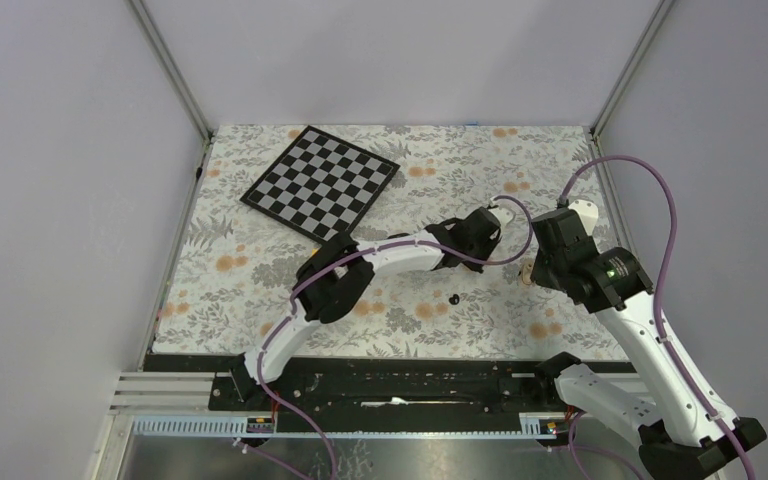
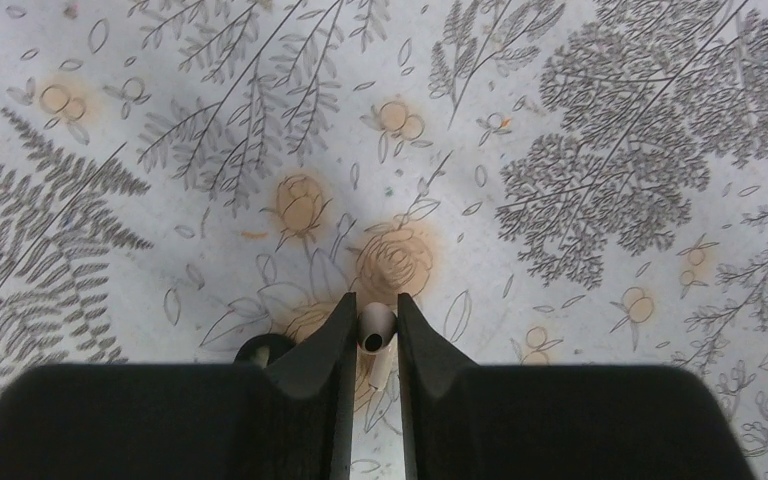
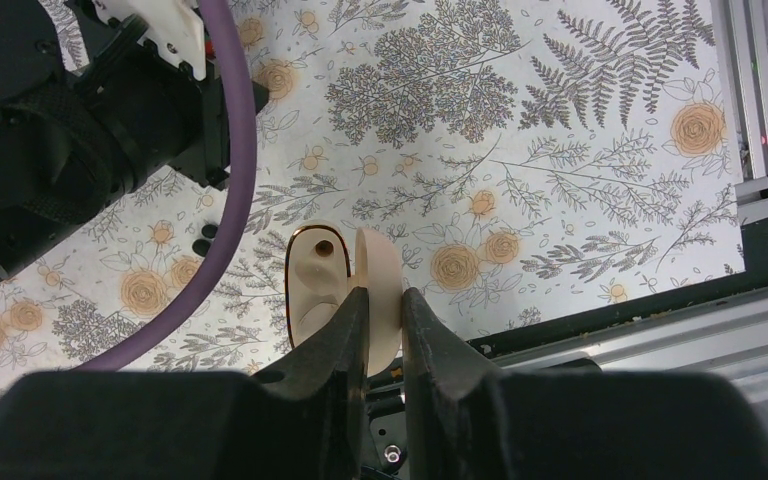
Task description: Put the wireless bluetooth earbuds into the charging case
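Observation:
An earbud (image 2: pixel 376 326) with a pale body and a dark spot is pinched between the fingertips of my left gripper, its stem pointing down in the left wrist view. My right gripper is shut on the pale lid (image 3: pixel 381 290) of the charging case. The case stands open, and its cream inside (image 3: pixel 312 280) with a dark rim faces the right wrist camera. One round hollow (image 3: pixel 323 248) shows there; the lower part is partly hidden by a finger. From above, the case (image 1: pixel 527 272) is just left of the right gripper.
A small black thing (image 1: pixel 454 299) lies on the floral cloth below the left gripper; it shows as two dark pieces (image 3: pixel 203 240) in the right wrist view. A checkered board (image 1: pixel 322 184) lies at back left. Purple hoses (image 3: pixel 236 180) loop by both arms.

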